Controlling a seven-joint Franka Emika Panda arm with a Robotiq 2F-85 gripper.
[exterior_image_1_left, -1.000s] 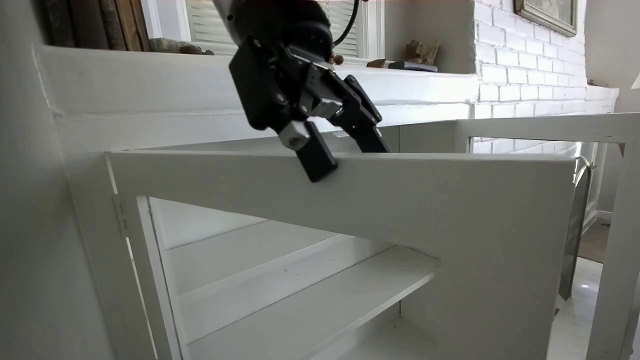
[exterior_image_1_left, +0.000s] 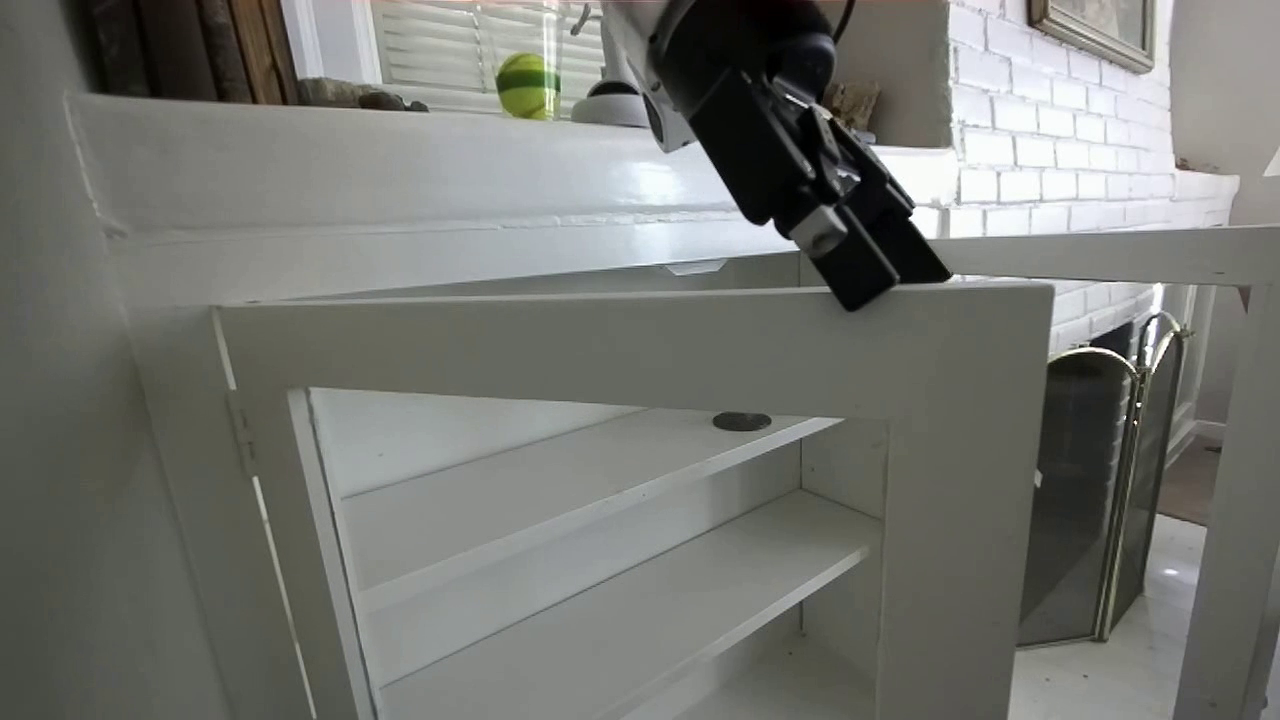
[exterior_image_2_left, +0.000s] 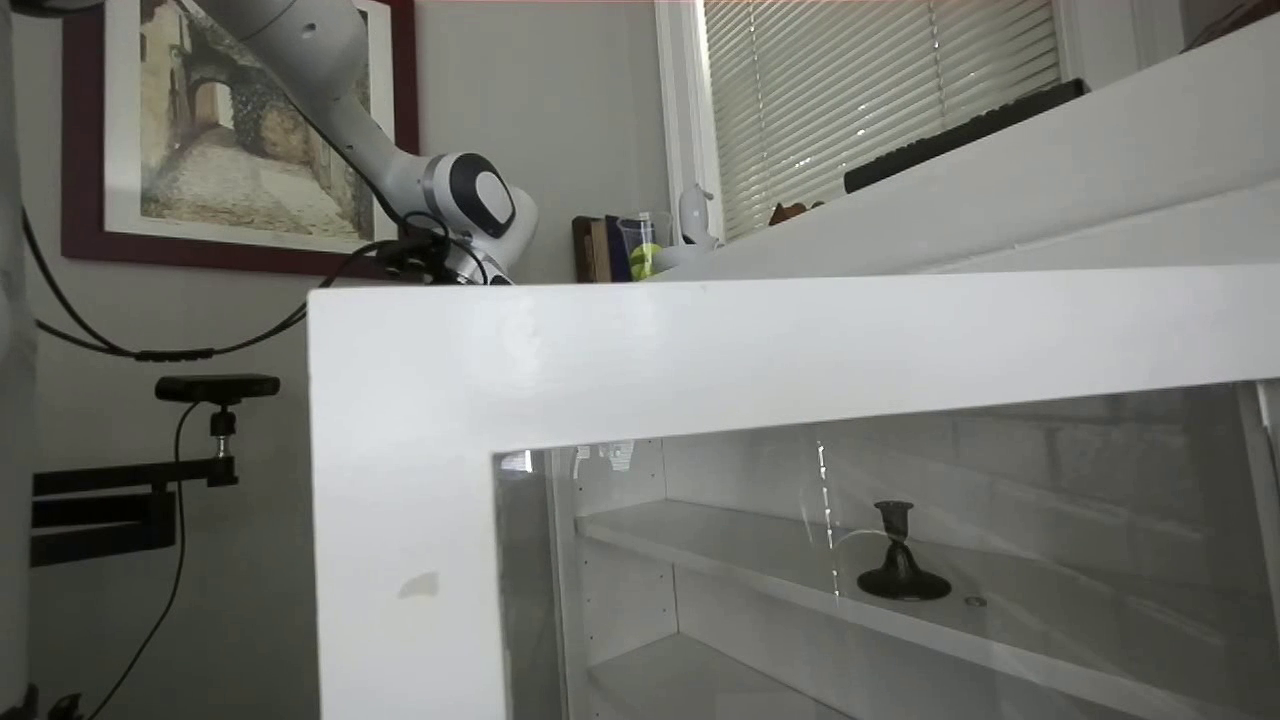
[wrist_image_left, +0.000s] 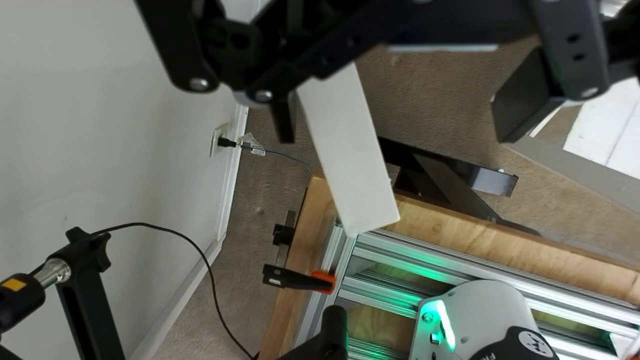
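Note:
A white framed cabinet door (exterior_image_1_left: 672, 342) hangs ajar in exterior view 1, with the shelves visible through its frame. My gripper (exterior_image_1_left: 894, 286) straddles its top edge near the free corner, one finger on the outer side and the other behind. From the wrist view, the gripper is spread wide. The white door edge (wrist_image_left: 354, 156) runs between its fingers, close to the left one and well apart from the right one. Exterior view 2 hides the fingers behind a second white door (exterior_image_2_left: 840, 324).
The second door frame (exterior_image_1_left: 1224, 258) stands open at the right. A dark candlestick (exterior_image_2_left: 900, 558) rests on a cabinet shelf. A fireplace screen (exterior_image_1_left: 1092, 492) stands beyond. On the ledge sits a yellow-green ball (exterior_image_1_left: 528, 86). A camera mount (exterior_image_2_left: 216, 390) stands by the wall.
My gripper has moved right along the top of the door, towards its free corner. The door has swung inward, nearer the cabinet, and its free edge has shifted left in exterior view 1.

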